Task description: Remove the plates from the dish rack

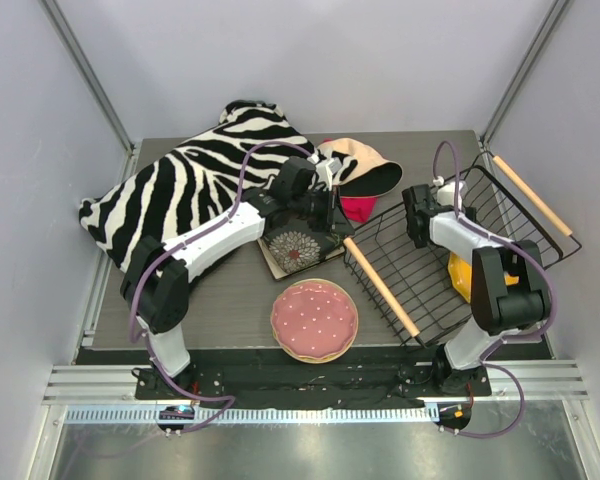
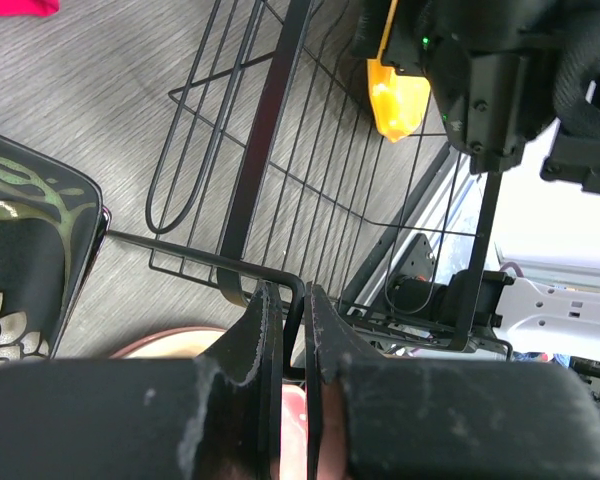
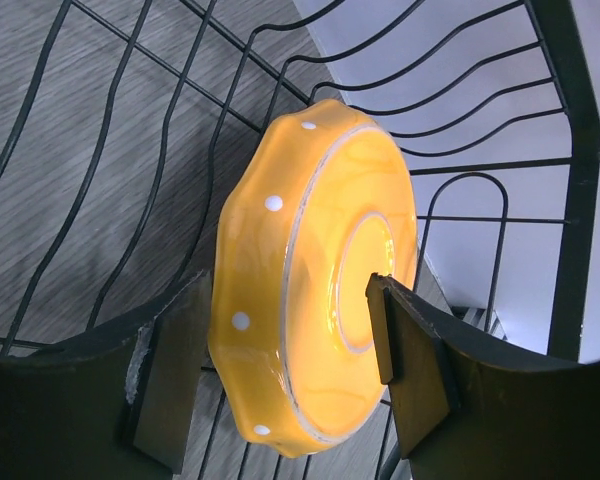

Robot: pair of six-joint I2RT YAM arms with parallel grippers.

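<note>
A yellow dotted plate (image 3: 260, 250) lies upside down inside the wire dish rack (image 1: 400, 270), under my right gripper (image 1: 430, 215). In the right wrist view my right gripper is part open, its fingers either side of the plate's near side; whether they touch it cannot be told. My left gripper is shut on the rack's black wire frame at its left end. A pink dotted plate (image 1: 314, 320) lies on the table left of the rack.
A dark floral square dish (image 1: 295, 245) lies beside the rack. A zebra cloth (image 1: 180, 175), a tan cap (image 1: 365, 160) and a red item (image 1: 358, 208) are at the back.
</note>
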